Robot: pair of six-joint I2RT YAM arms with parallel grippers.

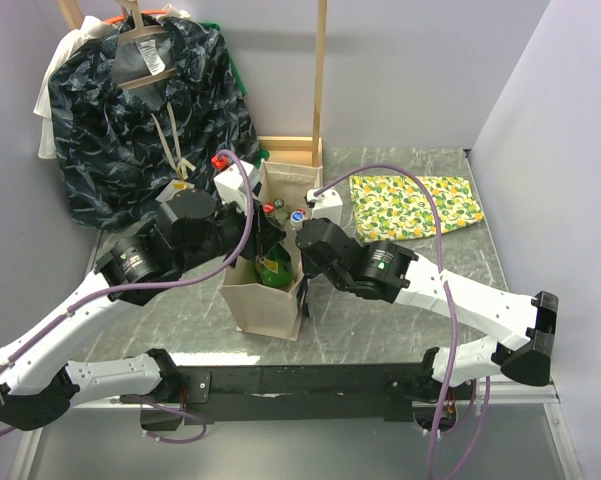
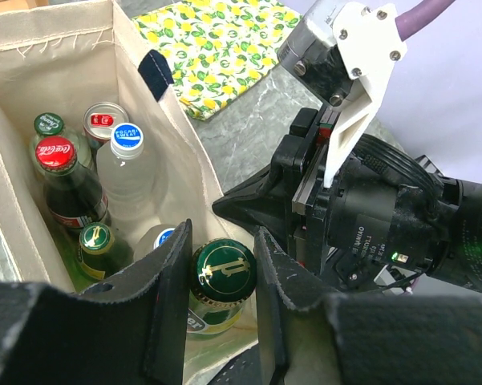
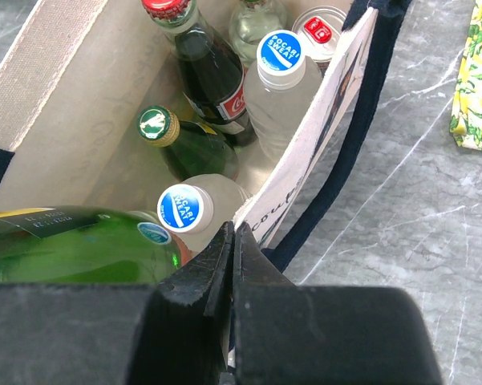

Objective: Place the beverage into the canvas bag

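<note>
The canvas bag (image 1: pixel 255 308) stands open between my arms. A green bottle (image 1: pixel 274 271) is in its near end; the right wrist view shows this bottle (image 3: pixel 72 249) large at the left, its neck partly hidden. In the left wrist view, the green bottle's cap (image 2: pixel 223 271) lies between the fingers of my left gripper. The fingers stand close on both sides, but whether they press on it I cannot tell. My right gripper is shut at the bag's side rim, with the canvas edge (image 3: pixel 266 199) running into its fingertips.
Inside the bag stand a cola bottle (image 3: pixel 215 76), a small green bottle (image 3: pixel 194 146), clear bottles (image 3: pixel 285 92) and a can (image 3: pixel 321 30). A lemon-print cloth (image 1: pixel 410 207) lies to the right on the grey table. A dark patterned bag (image 1: pixel 145 120) hangs at the back left.
</note>
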